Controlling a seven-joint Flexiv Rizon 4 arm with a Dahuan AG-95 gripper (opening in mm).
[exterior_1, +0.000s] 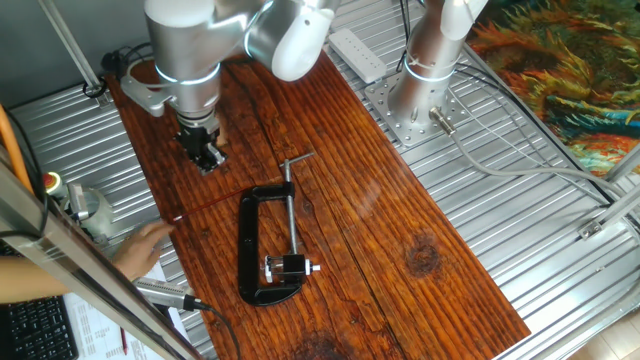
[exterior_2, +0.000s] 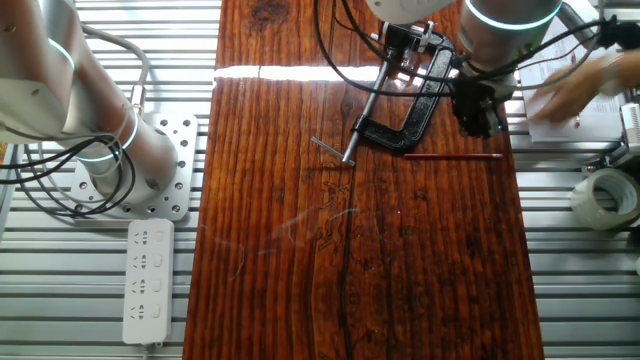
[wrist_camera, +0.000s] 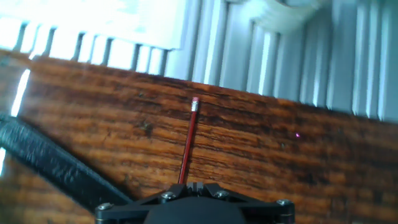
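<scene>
A thin red pencil (exterior_1: 208, 205) lies on the wooden board, its eraser end toward the board's left edge in exterior view 1. Its other end reaches close to a black C-clamp (exterior_1: 248, 240); whether they touch, I cannot tell. In the wrist view the pencil (wrist_camera: 189, 137) runs down toward my gripper, whose fingertips meet, and its lower end is hidden there. From the side, my gripper (exterior_1: 213, 158) hangs tilted beside the pencil, toward the back of the board. Nothing shows held between the fingers.
A person's hand (exterior_1: 145, 250) is at the board's left edge, near the pencil's eraser end. A power strip (exterior_2: 148, 280) and a tape roll (exterior_2: 605, 197) lie off the board. The board's right half (exterior_1: 400, 210) is clear.
</scene>
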